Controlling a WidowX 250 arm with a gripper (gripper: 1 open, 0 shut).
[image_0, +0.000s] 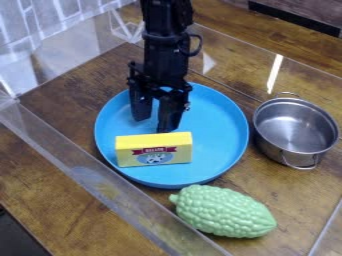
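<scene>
The black gripper (156, 112) hangs over the back part of a blue plate (215, 160), its fingers pointing down and standing apart, with nothing seen between them. In front of the fingers, on the plate, lies a yellow box (154, 149) with a red label.
A steel pot (294, 133) stands right of the plate. A green bumpy vegetable toy (223, 211) lies at the front right. Clear walls border the wooden surface (60, 120), which is bare to the left of the plate.
</scene>
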